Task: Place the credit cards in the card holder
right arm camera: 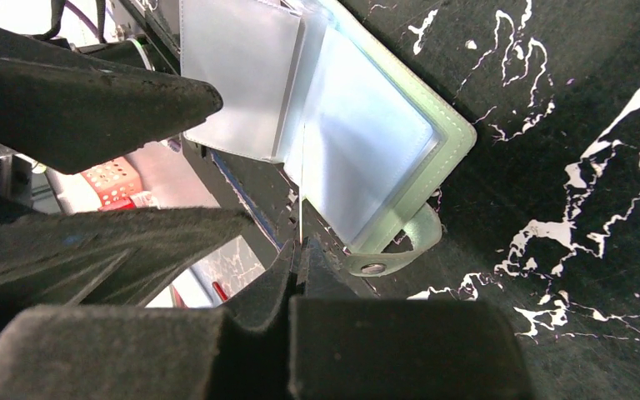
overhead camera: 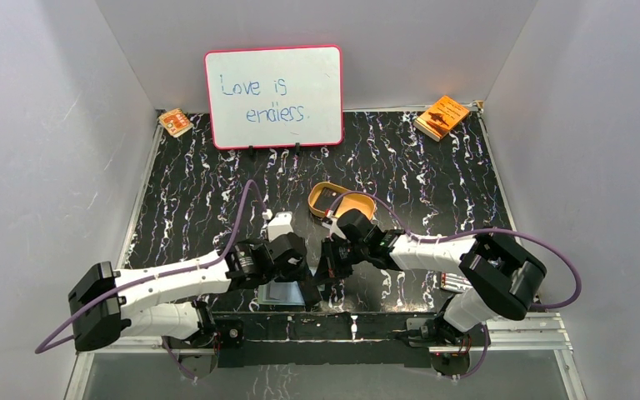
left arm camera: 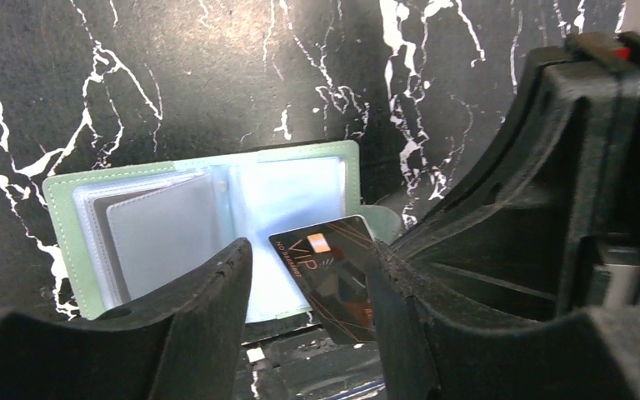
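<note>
The open card holder (left arm camera: pixel 83 242) (right arm camera: pixel 367 142), green with pale blue sleeves, lies at the front middle of the table. A black VIP credit card hangs over its right half; in the right wrist view it shows edge-on, held by my shut right gripper. My left gripper is part open above the holder, its fingertips on either side of the card in the left wrist view; whether they touch it cannot be told. In the top view both grippers crowd over the holder, partly hiding it.
An orange tray (overhead camera: pixel 354 202) with dark cards sits behind the grippers. A whiteboard (overhead camera: pixel 273 97) and two books, one orange (overhead camera: pixel 440 117), stand along the back. A silvery item (overhead camera: pixel 454 282) lies at front right. The table's sides are otherwise clear.
</note>
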